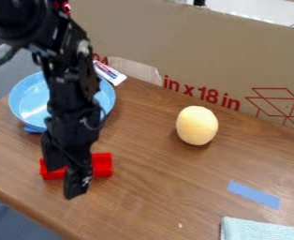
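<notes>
My black gripper [75, 180] points down over a red object [101, 164] on the wooden table [162, 202], covering its middle; its fingers look parted, though whether anything sits between them is hard to tell. A blue plate [30, 99] lies behind the arm at the back left. A pale yellow potato-like object [198, 126] stands at the middle right.
A cardboard wall [225, 56] lines the back. A strip of blue tape [254, 195] and a light cloth [256, 232] are at the front right. The table's left edge drops to a grey area. The centre is clear.
</notes>
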